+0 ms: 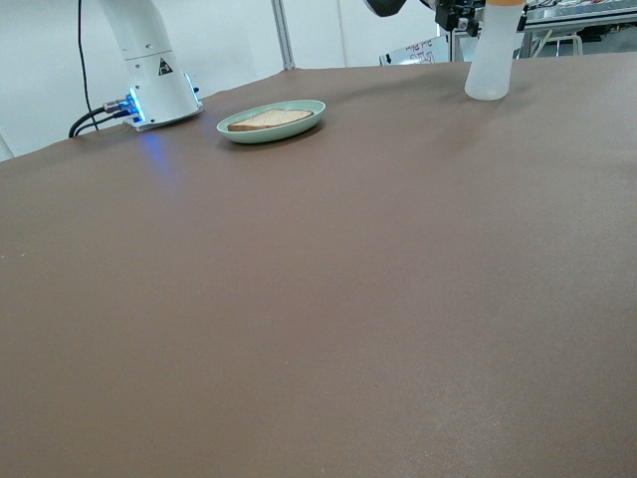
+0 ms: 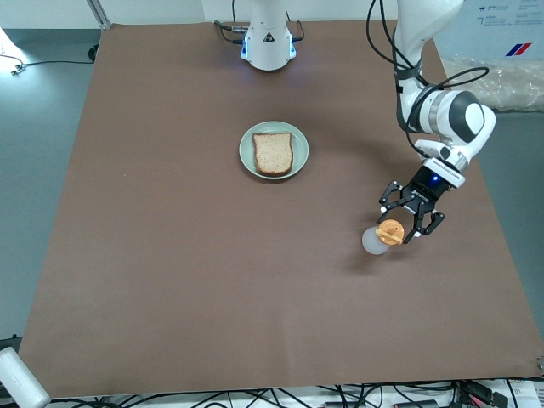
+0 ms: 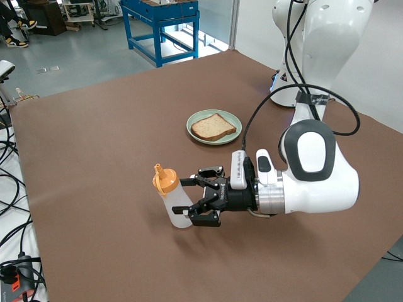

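My black gripper (image 2: 393,228) hangs open on the right of the table in the left view, its fingers reaching down around a translucent squeeze bottle (image 2: 374,242) with an orange cap. In the right view the bottle (image 3: 175,202) stands at the gripper's fingers (image 3: 208,220); whether they touch it is unclear. The top view shows the bottle (image 1: 488,65) tilted, its cap cut off by the frame edge. A slice of bread (image 2: 273,153) lies on a pale green plate (image 2: 298,166) near the table's middle, farther back.
My own white robot base (image 2: 269,47) with cables stands at the back edge. The brown table (image 2: 195,255) is clear across its left and front. Cables and equipment lie beyond its front edge.
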